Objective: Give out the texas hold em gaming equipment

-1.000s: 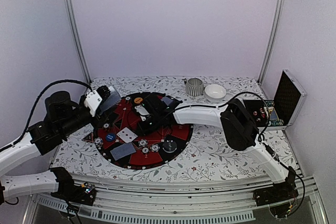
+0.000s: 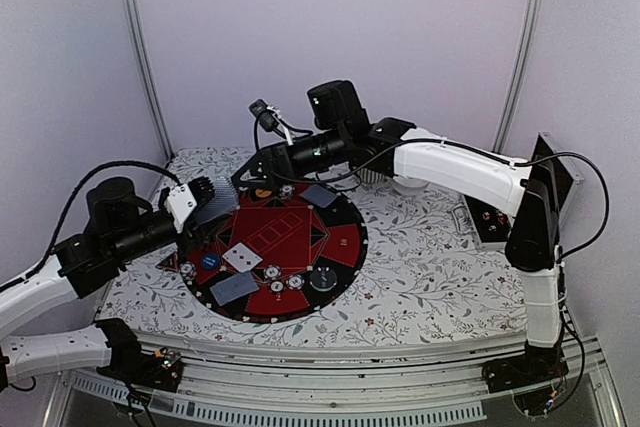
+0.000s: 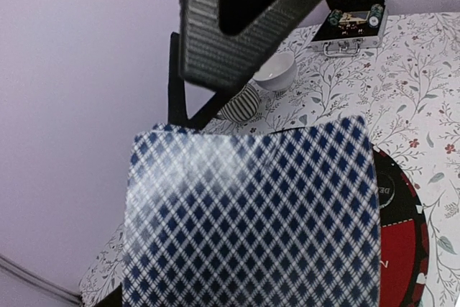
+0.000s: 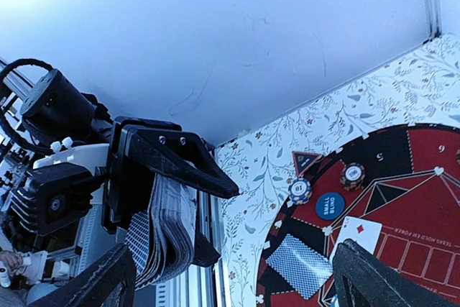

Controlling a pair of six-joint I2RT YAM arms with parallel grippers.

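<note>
My left gripper [image 2: 203, 217] is shut on a thick deck of blue-checked cards [image 3: 251, 213], held upright above the mat's left side. Facing it, my right gripper [image 2: 245, 175] stands open, its fingers [image 4: 359, 278] spread with nothing between them; the deck [image 4: 172, 231] shows ahead and to the left in the right wrist view. On the round red-and-black poker mat [image 2: 345, 232] lie a face-up diamond card [image 4: 359, 234], a blue-backed card pile [image 4: 298, 265] beside it, and another blue-backed pile [image 2: 319, 195] at the far side. A blue Small Blind disc [image 4: 330, 206] and a dealer disc [image 2: 322, 278] also rest there.
Several chips [image 2: 273, 272] sit along the mat's near edge. Behind it are a striped cup [image 3: 241, 104] and a white bowl [image 3: 277, 72]. At the right stands an open chip case [image 2: 490, 225]. Patterned cloth between mat and case is clear. Both arms are close together.
My right arm has risen from low over the mat's middle and swung left toward the deck. The left gripper, still holding the deck, has shifted slightly and turned.
</note>
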